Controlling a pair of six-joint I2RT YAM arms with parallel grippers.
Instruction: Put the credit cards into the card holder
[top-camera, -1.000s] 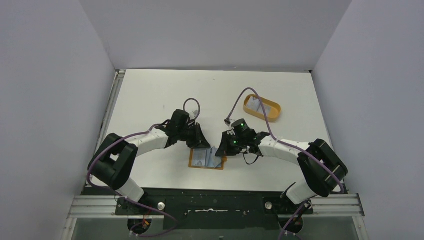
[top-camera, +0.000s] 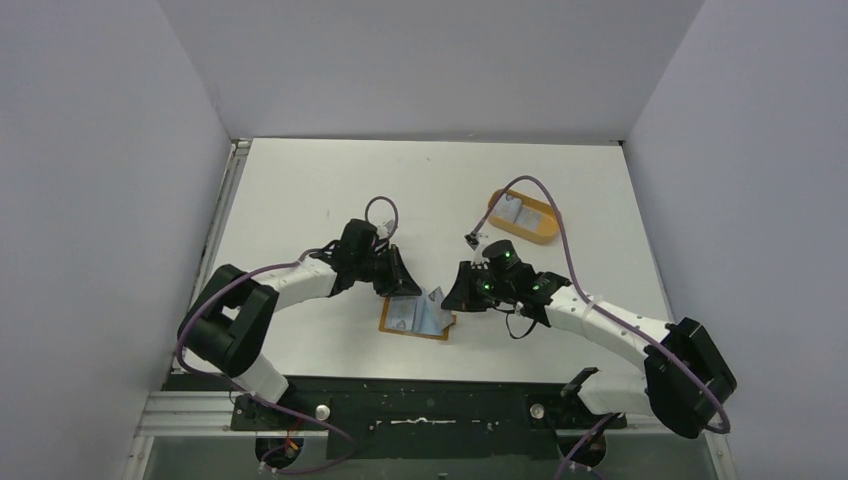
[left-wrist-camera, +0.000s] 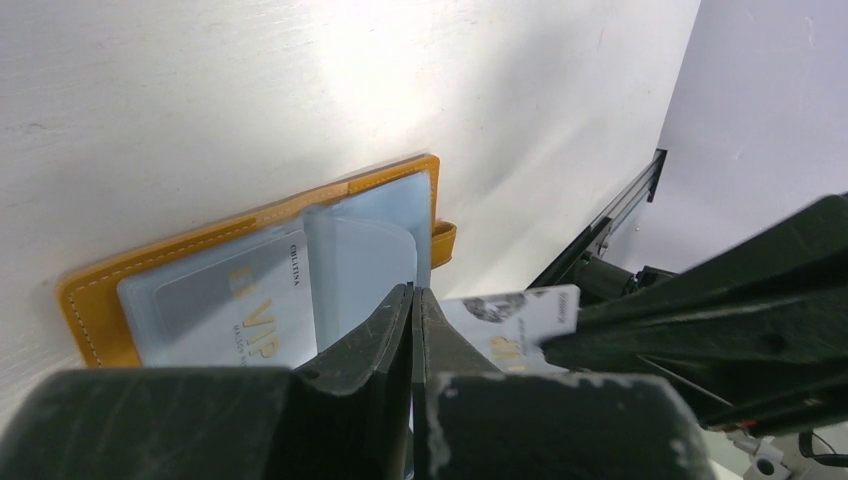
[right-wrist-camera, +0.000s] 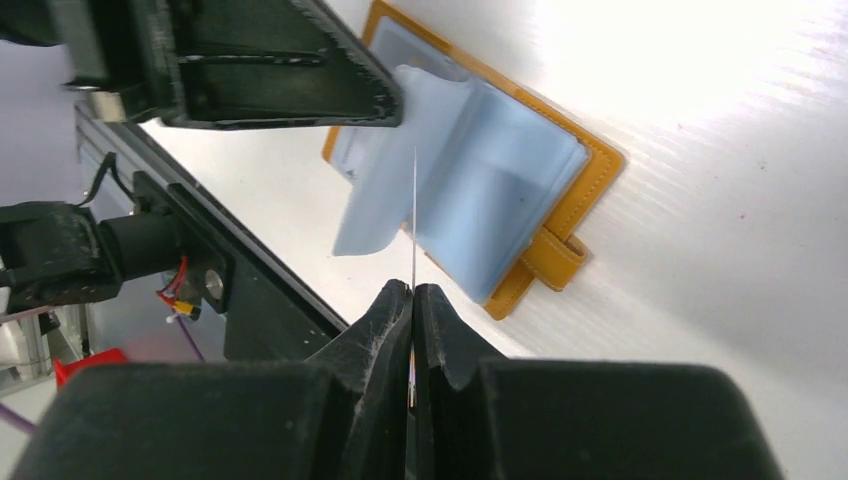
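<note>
The tan card holder (top-camera: 415, 335) lies open on the table with pale clear sleeves; a gold-lettered card (left-wrist-camera: 235, 300) sits in its left side. My left gripper is shut at the edge of a clear sleeve page (right-wrist-camera: 385, 190), which stands lifted between its fingertips. To the right, my right gripper is shut on a thin card (left-wrist-camera: 520, 325) with a dark picture and gold print. In the right wrist view that card stands upright, edge-on, in front of the lifted page. Whether its far edge touches the sleeve I cannot tell.
An orange tray (top-camera: 541, 238) with cards in it stands at the back right. The holder's strap (right-wrist-camera: 553, 259) juts from its side. Both grippers are close together over the holder. The back and left of the table are otherwise clear.
My right gripper has drawn a little to the right, away from the left one, with the card still held. The left arm and the lifted page have hardly moved.
</note>
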